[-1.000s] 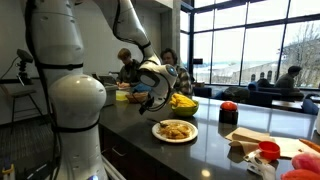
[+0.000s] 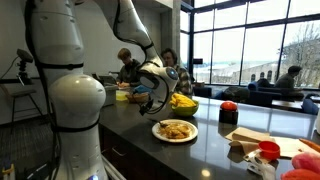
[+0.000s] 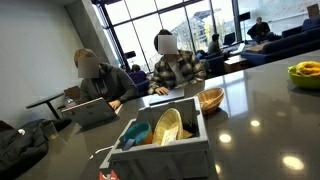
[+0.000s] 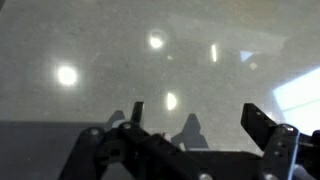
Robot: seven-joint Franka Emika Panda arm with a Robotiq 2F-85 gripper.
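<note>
In the wrist view my gripper stands open, its two fingers wide apart over bare grey table with nothing between them. From exterior view 1 the gripper [image 2: 152, 107] hangs low over the table, to the left of a white plate [image 2: 175, 138] that holds orange-brown food [image 2: 176, 130]. Behind that plate sits a green bowl [image 2: 185, 110] with yellow fruit-like items [image 2: 181, 100] in it; the same bowl [image 3: 304, 79] is at the right edge of exterior view 2.
A grey bin [image 3: 162, 158] holds a yellow bowl [image 3: 168, 126] and a teal one [image 3: 138, 132]. A wicker basket [image 3: 210, 98] stands behind it. To the right lie a red cup [image 2: 269, 150], a cutting board [image 2: 247, 135] and several red items. Two people sit across the table.
</note>
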